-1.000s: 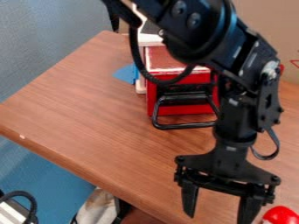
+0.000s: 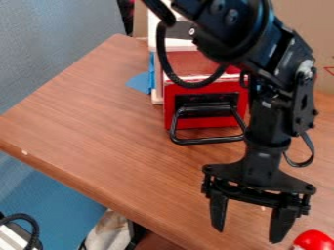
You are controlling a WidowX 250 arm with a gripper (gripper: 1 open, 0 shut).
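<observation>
My black gripper (image 2: 249,221) hangs low over the wooden tabletop (image 2: 92,127) at the lower right, its two fingers pointing down and spread apart with nothing between them. A red round object (image 2: 314,242) lies at the bottom right corner, partly cut off, just right of the gripper. Behind the arm stands a red box (image 2: 194,102) with a black wire handle or frame at its front.
A blue piece (image 2: 139,82) lies left of the red box, by a white object behind it. The table's left part is bare. Its front edge runs diagonally, with a blue surface (image 2: 65,210) and clutter below.
The gripper has risen slightly and shifted a little to the right over the last second. It is still open. The other objects look unmoved.
</observation>
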